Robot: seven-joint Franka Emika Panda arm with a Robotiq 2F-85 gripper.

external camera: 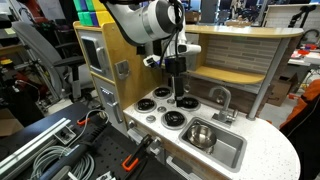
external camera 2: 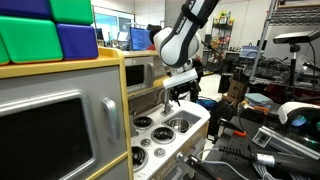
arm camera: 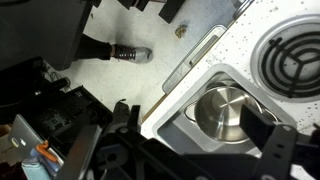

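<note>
A shiny metal pot (external camera: pixel 201 135) sits in the left part of the sink (external camera: pixel 228 151), at the counter's right side. In the wrist view the pot (arm camera: pixel 222 113) appears below my gripper, whose two dark fingers stand wide apart with nothing held between them. Seen from exterior view 1, my gripper (external camera: pixel 179 94) hangs open above the stove burners, to the left of the sink and higher than the pot. Exterior view 2 shows the pot (external camera 2: pixel 179 125) beyond the burners, with the gripper (external camera 2: pixel 178 98) above the counter.
Several round burners (external camera: pixel 174 119) lie flat left of the sink. A curved faucet (external camera: pixel 224 99) rises behind the basin. Wooden cabinets (external camera: pixel 128 68) stand at the left, and a wooden shelf (external camera: pixel 228 75) runs along the back. The counter right of the sink (external camera: pixel 267 150) is bare.
</note>
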